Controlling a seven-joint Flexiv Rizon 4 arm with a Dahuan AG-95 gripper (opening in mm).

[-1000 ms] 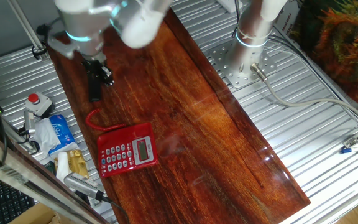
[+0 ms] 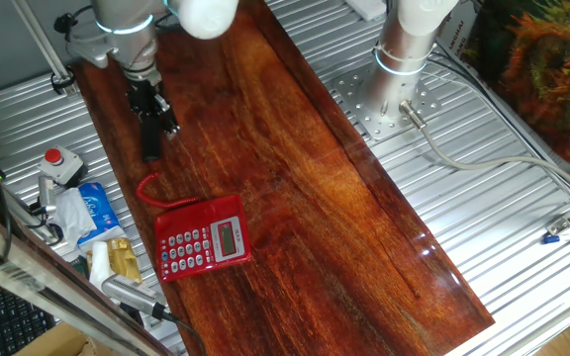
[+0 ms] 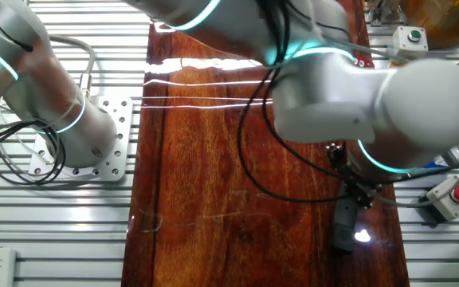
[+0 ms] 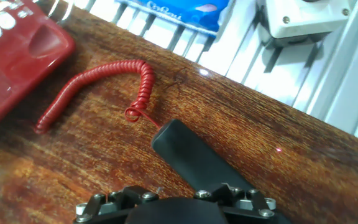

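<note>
A red desk phone [image 2: 204,237] lies on the brown wooden board, its keypad and small display facing up. From it a red coiled cord [image 4: 114,68] runs to a black handset [image 4: 194,152], which lies on the board near its edge. My gripper points down over the handset, and its two fingers stand apart in the wrist view. The handset's near end passes beneath the right-hand fingers [image 4: 232,198] and is hidden there. Whether they touch it cannot be made out. In exterior view 2 the handset [image 3: 343,223] shows beside the gripper [image 3: 355,182].
Off the board's edge are a blue packet [image 2: 97,210], a red-button box [image 2: 59,163] and a metal tool [image 2: 132,295]. My arm's base [image 2: 384,99] stands across the board. The board's middle [image 2: 295,188] is clear.
The arm has shifted up and left in exterior view 1, its upper joints swinging over, while the gripper stays near the handset. Phone and cord look unchanged.
</note>
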